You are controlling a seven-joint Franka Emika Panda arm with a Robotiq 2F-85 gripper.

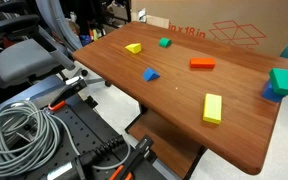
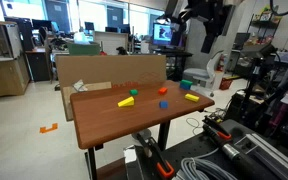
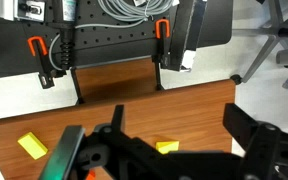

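On the brown table lie a yellow block, an orange-red block, a blue block, a small green block and a smaller yellow piece. At the right end, a green block sits against or on a blue one; which, I cannot tell. The wrist view looks down on a yellow block and another yellow piece. My gripper is open over the table's edge, its dark fingers wide apart and nothing held between them.
Beside the table runs a black frame with orange-red handles and a coiled grey cable. A tan panel rises along the table's back edge. A chair stands at the left. Much of the tabletop is bare.
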